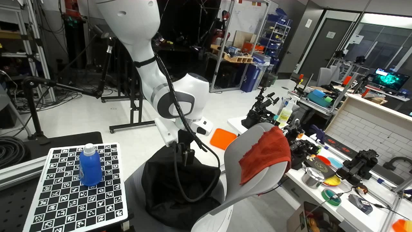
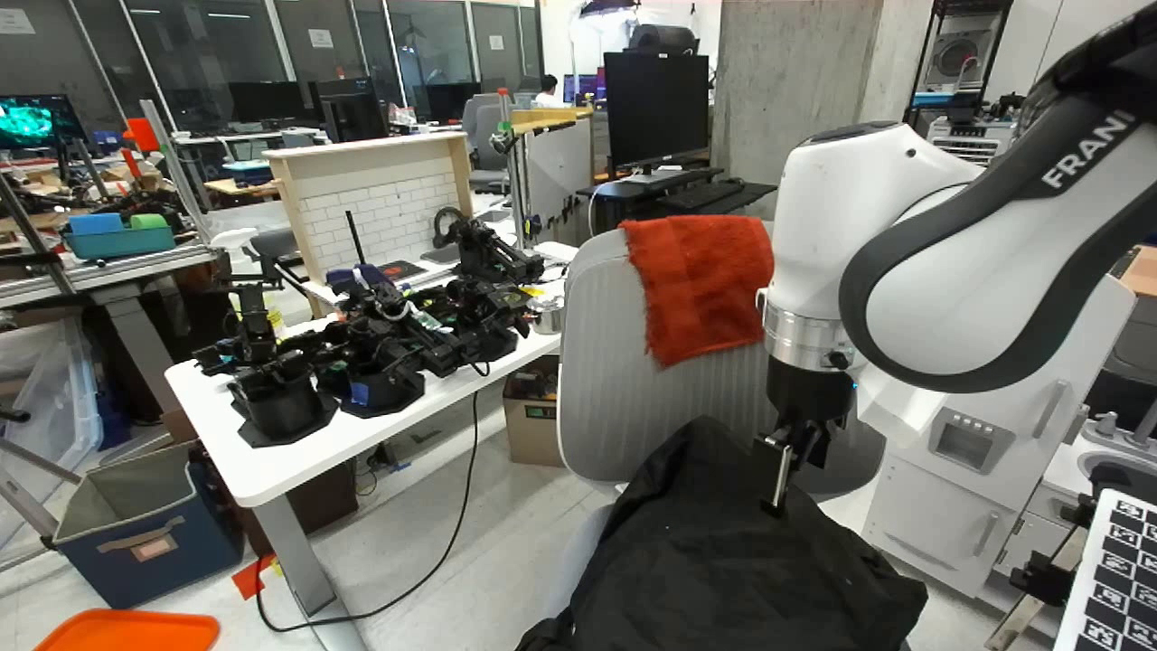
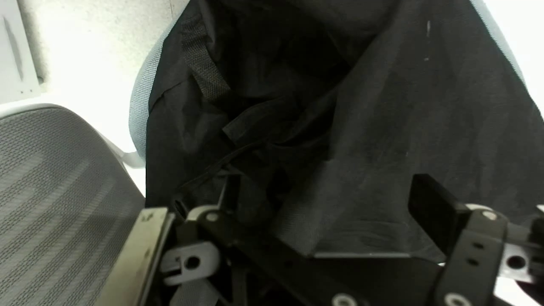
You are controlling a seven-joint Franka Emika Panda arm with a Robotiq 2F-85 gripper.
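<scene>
My gripper is open, its two black fingers well apart with nothing between the tips in the wrist view. It points down over a black fabric bag (image 3: 377, 127) with folds and a strap. The same bag (image 1: 177, 189) gapes below the gripper (image 1: 187, 158) in the first exterior view; its inside is dark and I cannot make out any contents. From the other side, the near bag wall (image 2: 738, 564) stands just below the gripper (image 2: 792, 477). Whether the fingers touch the fabric cannot be told.
A grey chair (image 1: 247, 158) with a red towel (image 1: 266, 154) over its back holds the bag on its seat. A blue bottle (image 1: 90, 168) is upright on a checkered board (image 1: 58, 193) to the left. Robot hands crowd the white table (image 2: 293, 467).
</scene>
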